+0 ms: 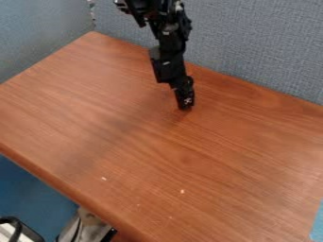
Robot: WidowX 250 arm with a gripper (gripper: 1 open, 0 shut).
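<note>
My black arm reaches down from the top of the camera view, with the gripper (184,102) low over the back middle of the wooden table (151,170). No object shows at the gripper. The fingertips are small and dark, so whether they are apart is hard to make out.
The tabletop is bare apart from tiny light specks. Grey-blue padded panels (259,47) border the back and left. Some cables and pale items (89,227) sit below the near left edge.
</note>
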